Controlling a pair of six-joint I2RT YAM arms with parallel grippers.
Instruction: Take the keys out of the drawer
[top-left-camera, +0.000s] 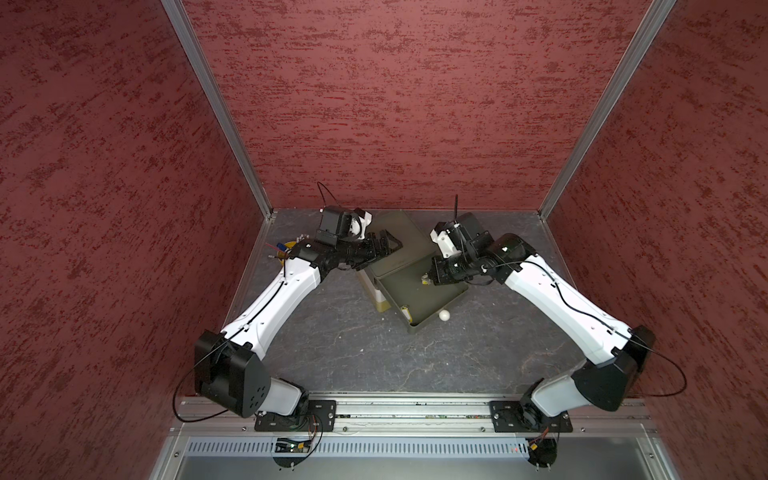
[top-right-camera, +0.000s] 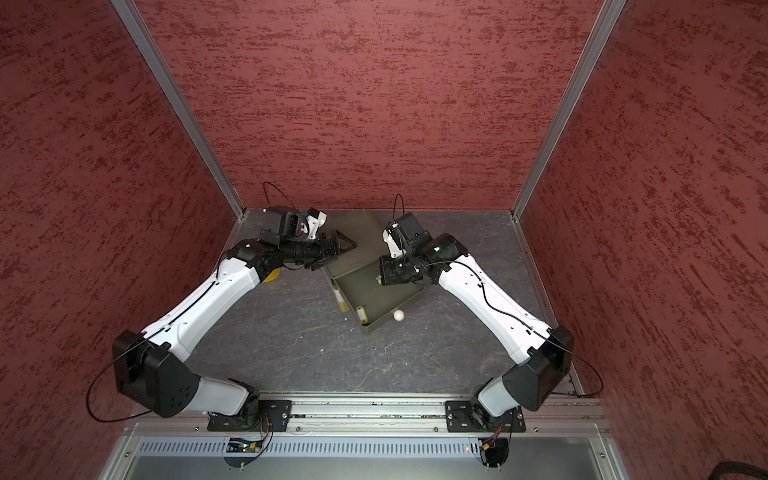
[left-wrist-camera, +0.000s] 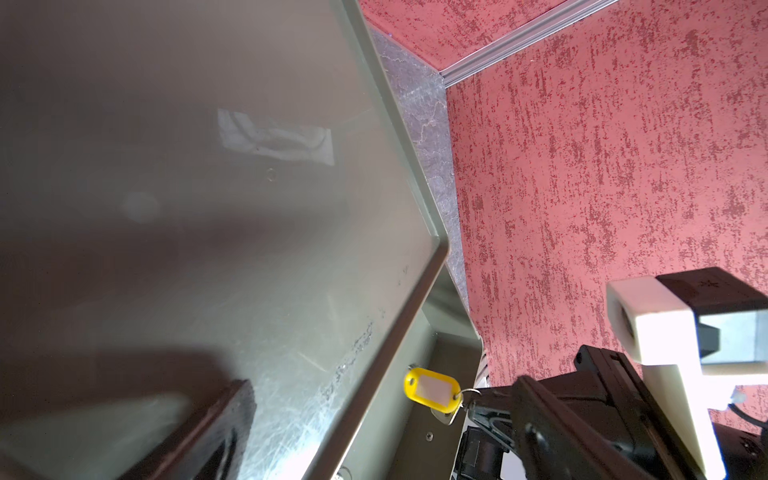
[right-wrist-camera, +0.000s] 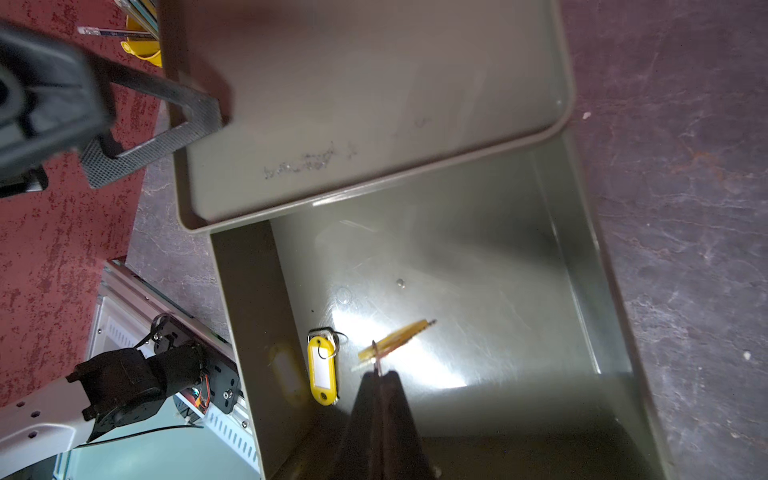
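Observation:
A grey-green drawer (right-wrist-camera: 248, 320) stands pulled out from its box. My right gripper is shut on the ring of a key with a yellow tag (left-wrist-camera: 432, 389). This key hangs above the drawer floor, its tag nearly edge-on in the right wrist view. A second yellow-tagged key (right-wrist-camera: 322, 369) lies on the drawer floor beside the side wall. My left gripper has its fingers wide apart over the box top (left-wrist-camera: 200, 200), with nothing seen between them.
A white ball (top-left-camera: 444, 315) lies on the table just outside the drawer's front. A yellow holder with pens (right-wrist-camera: 142, 48) is left of the box. The table (top-left-camera: 344, 344) in front is otherwise clear.

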